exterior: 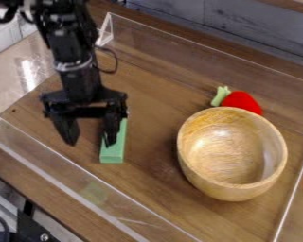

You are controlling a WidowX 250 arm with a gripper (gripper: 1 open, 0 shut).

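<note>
My black gripper [88, 123] hangs over the left part of the wooden table, open, its two fingers spread apart. A green block [114, 149] lies on the table under and beside the right finger, which hides part of it; whether they touch I cannot tell. A wooden bowl [233, 165] stands at the right. A red toy vegetable [241, 101] with a pale green top lies behind the bowl.
Clear low walls edge the tray-like table [167, 66]. Bare wood fills the middle and back. A black cable shows at the bottom left, outside the table.
</note>
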